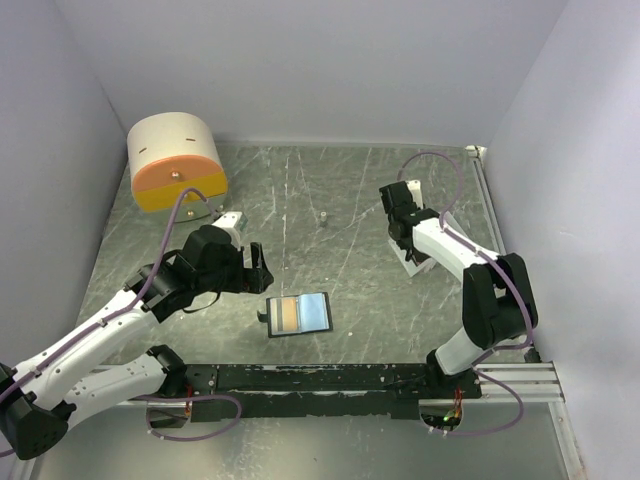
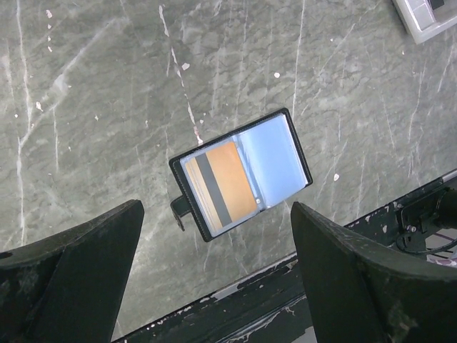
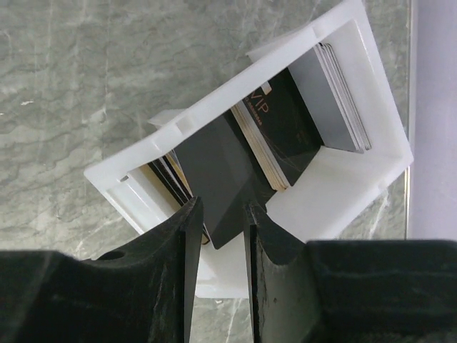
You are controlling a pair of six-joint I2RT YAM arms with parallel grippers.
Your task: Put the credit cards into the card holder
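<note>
The open card holder lies on the grey table, with an orange striped card in its left side and a blue sleeve on the right. My left gripper hangs above it, open and empty. A white plastic tray at the table's right holds several stacks of cards, including a black VIP card and a dark grey card. My right gripper is over that tray, its fingers part open and pointing at the dark grey card, with nothing visibly between them.
A rounded box with coloured drawers stands at the back left. A small object sits at the back middle. The middle of the table is otherwise clear, and grey walls bound it.
</note>
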